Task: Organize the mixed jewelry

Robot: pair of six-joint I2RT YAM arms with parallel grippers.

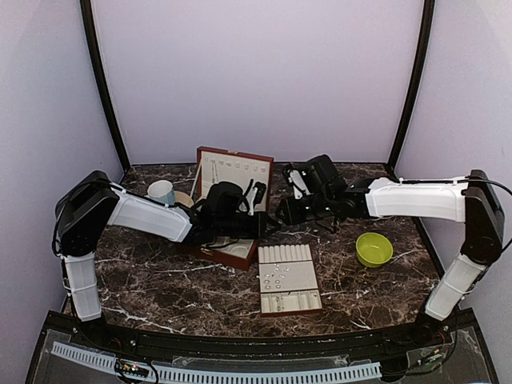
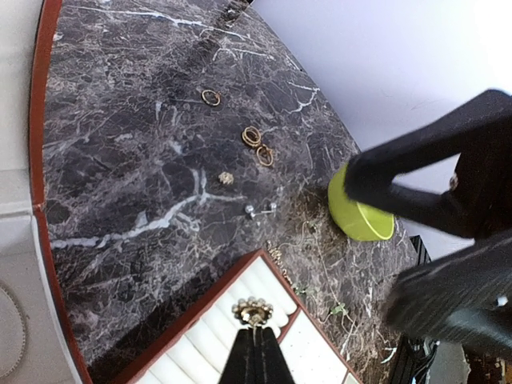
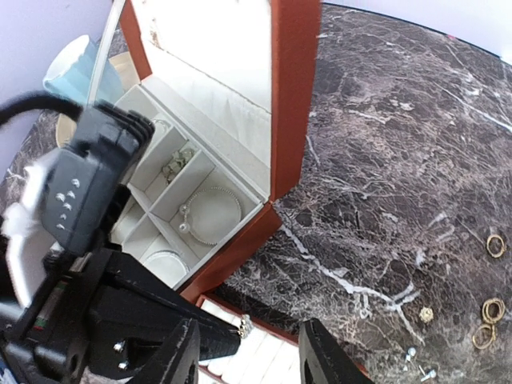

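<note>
My left gripper is shut on a small beaded earring (image 2: 253, 309), which sticks out past its tips above the ring rolls of the jewelry tray (image 1: 289, 276). In the right wrist view the same earring (image 3: 245, 326) shows at the end of the left fingers. My right gripper stands open close by, its fingertips apart and nothing held. Loose on the marble are a stud cluster (image 2: 226, 178), gold rings (image 2: 210, 98) and a pair of silver studs (image 2: 250, 210). The red jewelry box (image 3: 290, 104) is open, with bracelets in its compartments.
A green bowl (image 1: 374, 250) sits right of the tray. Behind the left arm is a pale blue cup (image 1: 161, 192). Both grippers are very near each other over the tray's back edge. The marble at front left is clear.
</note>
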